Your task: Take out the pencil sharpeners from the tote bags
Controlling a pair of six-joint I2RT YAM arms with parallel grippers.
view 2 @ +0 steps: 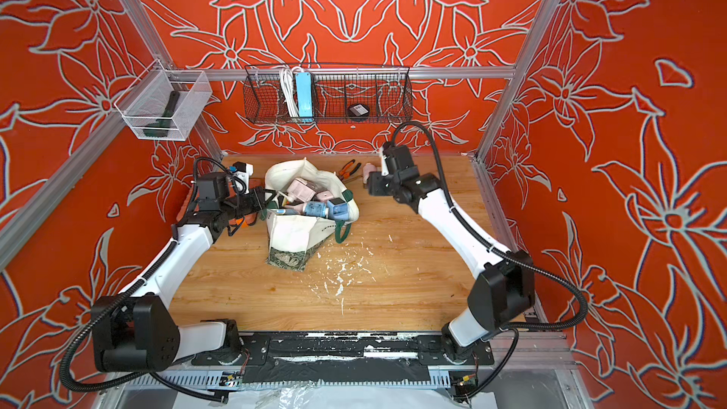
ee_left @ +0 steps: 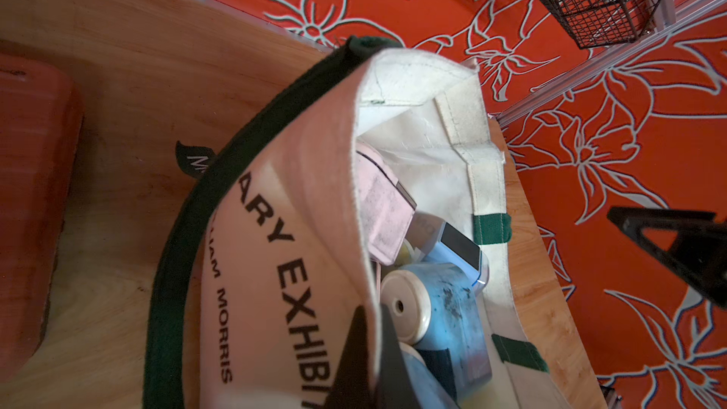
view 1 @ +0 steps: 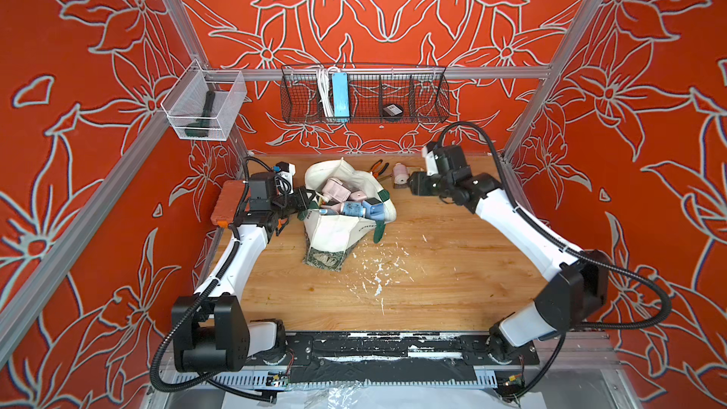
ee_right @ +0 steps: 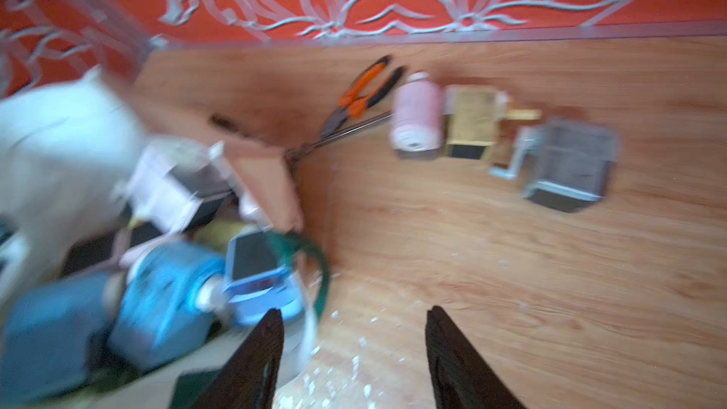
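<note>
A cream tote bag [view 1: 333, 236] with green handles holds several pink and blue sharpeners, among them a pink one [ee_left: 386, 204] and a blue one [ee_left: 454, 318]. My left gripper is shut at the bag's near rim, on the bag's fabric edge as far as the left wrist view shows. My right gripper is part open above the table to the bag's right, nothing between its fingers. A pink sharpener [ee_right: 416, 113], a gold one [ee_right: 471, 125] and a grey one [ee_right: 571, 163] lie on the table behind it; the right wrist view is blurred.
Orange pliers [ee_right: 363, 94] lie at the back beside the bag. An orange case [ee_left: 30, 204] is at the left. A wire basket [view 1: 363, 98] and a clear basket [view 1: 204, 113] hang on the frame. The right and front of the table are mostly clear, with white scraps.
</note>
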